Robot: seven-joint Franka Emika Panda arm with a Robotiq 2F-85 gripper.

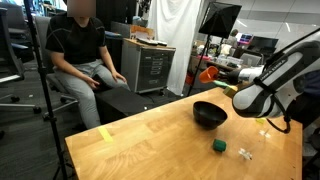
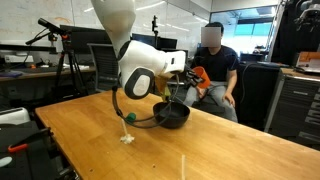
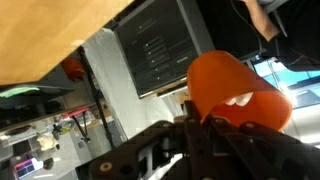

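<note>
An orange cup (image 1: 208, 75) is held in the air above and beyond the black bowl (image 1: 209, 116), with my gripper (image 2: 188, 76) shut on it. Close up in the wrist view the orange cup (image 3: 225, 75) looks tilted, and something pale shows inside its mouth. The dark fingers are hard to make out against the background there. In exterior view 2 the arm partly covers the black bowl (image 2: 172, 115), which stands upright on the wooden table (image 2: 220, 140).
A green block (image 1: 219, 145) and a small white item (image 1: 246, 154) lie near the bowl. Yellow tape (image 1: 105, 134) marks the left part of the table, which is otherwise bare. A seated person (image 1: 82, 55) is beside the table.
</note>
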